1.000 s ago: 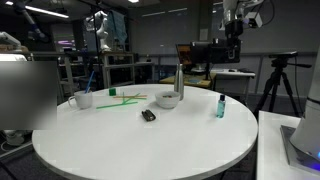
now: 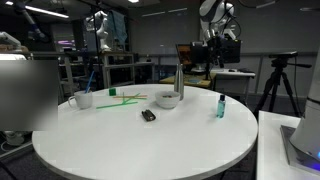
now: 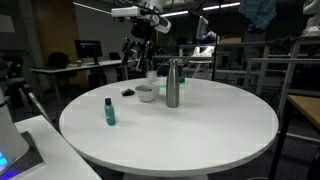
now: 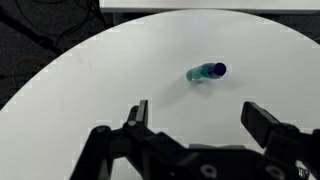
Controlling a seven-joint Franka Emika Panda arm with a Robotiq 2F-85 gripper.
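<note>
My gripper is open above the round white table, its two dark fingers wide apart with nothing between them. In the wrist view, a small teal bottle with a dark cap (image 4: 206,72) shows beyond the fingertips, clear of both. That same bottle (image 2: 221,106) stands upright near the table's right edge in exterior view 1. Exterior view 2 has the bottle (image 3: 110,112) at the near left of the table, with the arm raised well above the tabletop behind it.
A white bowl (image 2: 168,99) and a tall silver bottle (image 3: 173,85) stand close together. Nearby lies a small black object (image 2: 148,115). A white mug (image 2: 82,100), a green block (image 2: 113,91) and thin coloured sticks are farther off. Much of the tabletop is bare.
In exterior view 1, the raised arm has shifted left, from the right side toward the silver bottle. The objects on the table have stayed put.
</note>
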